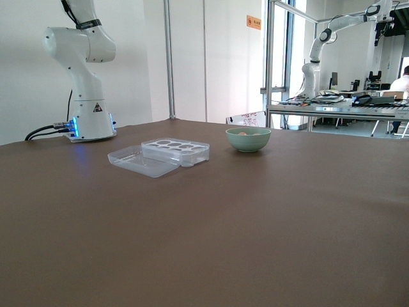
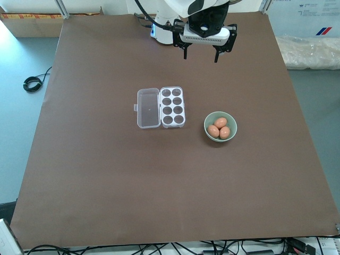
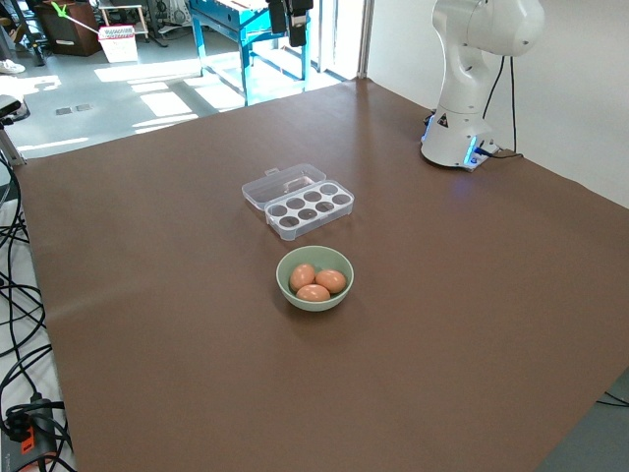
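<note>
My gripper (image 2: 201,53) hangs high over the back of the table in the left view, two black fingers spread apart with nothing visible between them. Below it sits an egg box (image 2: 172,108) with empty wells, its clear lid (image 2: 149,108) folded open to the left. To the box's right, a pale green bowl (image 2: 232,132) holds three brown eggs (image 2: 213,130). In the right view the bowl (image 3: 344,283) is nearer the camera than the box (image 3: 309,210), and only part of the gripper shows at the top edge. The top view shows box and bowl, not the gripper.
The brown table (image 2: 170,186) is clear around both containers. My arm's white base (image 3: 456,138) stands at the back edge, with cables beside it. Black cables lie along the front edge, off the tabletop.
</note>
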